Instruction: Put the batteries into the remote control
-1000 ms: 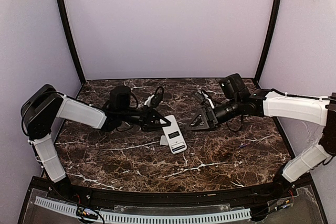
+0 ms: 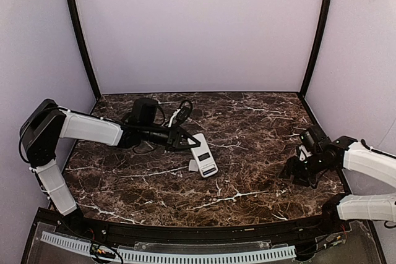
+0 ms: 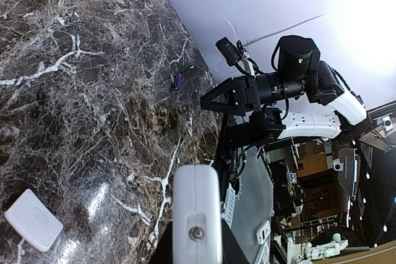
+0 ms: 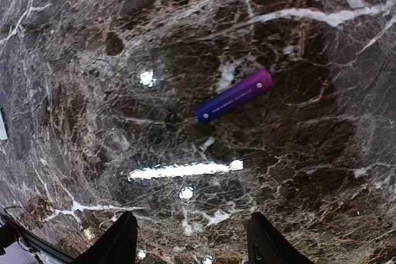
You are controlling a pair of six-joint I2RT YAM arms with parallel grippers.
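My left gripper [image 2: 185,141] is shut on the white remote control [image 2: 204,156], held upright above the table; in the left wrist view the remote [image 3: 197,208] fills the bottom middle. A white cover piece [image 2: 193,166] lies on the table beside it, also seen in the left wrist view [image 3: 34,217]. My right gripper [image 2: 294,168] hovers low at the table's right, its fingers apart and empty. Below it a purple battery [image 4: 232,96] lies alone on the marble, ahead of the fingers in the right wrist view.
The dark marble table [image 2: 142,196] is mostly clear, bounded by white walls at back and sides and a dark rail at the front edge.
My right arm has swung from beside the remote to the right side of the table and lower, over the battery. The left arm with the remote has barely moved.
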